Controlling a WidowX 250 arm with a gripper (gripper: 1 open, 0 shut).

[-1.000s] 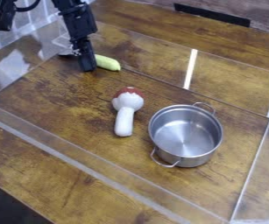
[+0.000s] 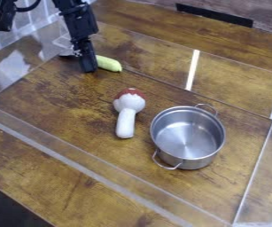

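Note:
My black gripper is low over the wooden table at the upper left, shut, just left of a pale green elongated item; whether it touches that item I cannot tell. A white item with a red-topped round end and a thick white stem lies near the middle. A steel pot with two side handles stands to its right, empty.
Clear panels or strips edge the work area on the wooden table, along the right and bottom. The lower left and the back right of the table are free.

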